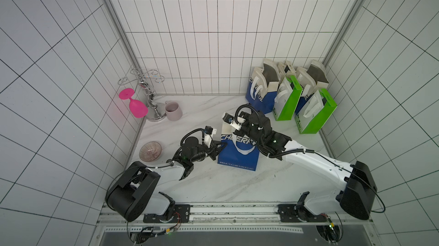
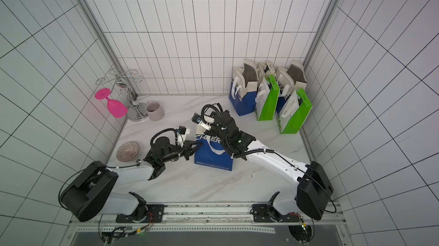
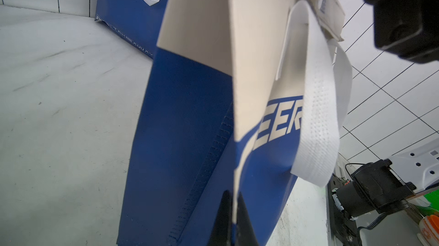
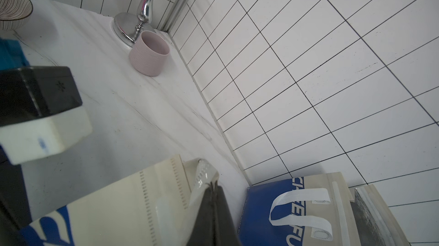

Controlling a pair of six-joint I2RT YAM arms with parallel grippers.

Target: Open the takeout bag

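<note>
A blue and cream takeout bag (image 1: 237, 160) with white handles stands mid-counter, partly hidden by my right arm in both top views. In the left wrist view, its folded side panel (image 3: 183, 131) shows. My left gripper is shut on a thin vertical edge of the bag, which runs down between its fingertips. From the other side, my right gripper is shut at the bag's pale top edge (image 4: 205, 171); that rim meets the fingertips and appears pinched there. How far the mouth has spread is hidden.
More takeout bags, blue (image 1: 261, 102) and green (image 1: 311, 115), stand at the back right. At the left are a mug (image 1: 173, 111), a metal rack (image 1: 155, 112) with a pink glass (image 1: 137, 107), and a bowl (image 1: 150, 151). Counter in front of the bag is clear.
</note>
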